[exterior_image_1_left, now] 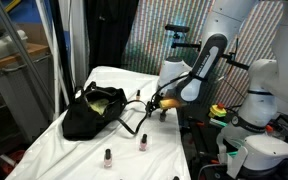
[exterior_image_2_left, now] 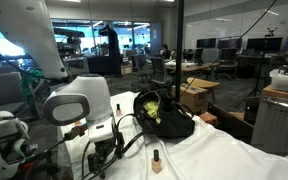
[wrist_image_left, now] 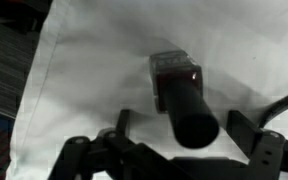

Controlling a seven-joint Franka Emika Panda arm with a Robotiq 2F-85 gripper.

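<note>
In the wrist view, a small bottle [wrist_image_left: 176, 75] with a long dark cap [wrist_image_left: 194, 127] stands on the white cloth. My gripper is open, its fingertips apart on either side of the cap, with a gap showing on each side. From outside, the gripper [exterior_image_1_left: 160, 112] is low over the right part of the cloth; the bottle there is too small or hidden to make out. The second exterior view has the gripper [exterior_image_2_left: 96, 158] at the left, beneath the white arm.
Two similar small bottles, one left [exterior_image_1_left: 108, 158] and one right [exterior_image_1_left: 143, 143], stand towards the front. A black bag [exterior_image_1_left: 82, 122] with yellow-green contents lies farther back, its strap [exterior_image_1_left: 122, 122] reaching towards the gripper. Much of the white cloth [exterior_image_1_left: 69, 160] is bare.
</note>
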